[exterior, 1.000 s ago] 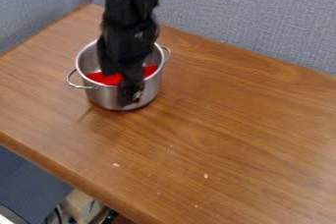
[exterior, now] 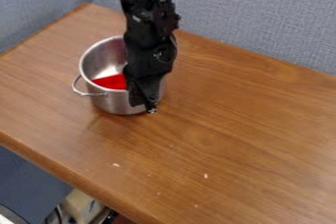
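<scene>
A steel pot (exterior: 102, 61) with wire handles stands on the left part of the wooden table, with something red (exterior: 110, 81) inside it. My black gripper (exterior: 144, 100) reaches down at the pot's right side and hides that part of it. Its fingertips are dark against the pot, and whether anything is between them is not clear.
The wooden table (exterior: 243, 159) is clear to the right and front. A grey padded wall (exterior: 262, 17) runs along the back. At the lower left, beyond the table's edge, is a dark area with some hardware.
My arm and gripper have moved right and down along the pot's right side, covering more of it. The pot's left handle appears slightly shifted.
</scene>
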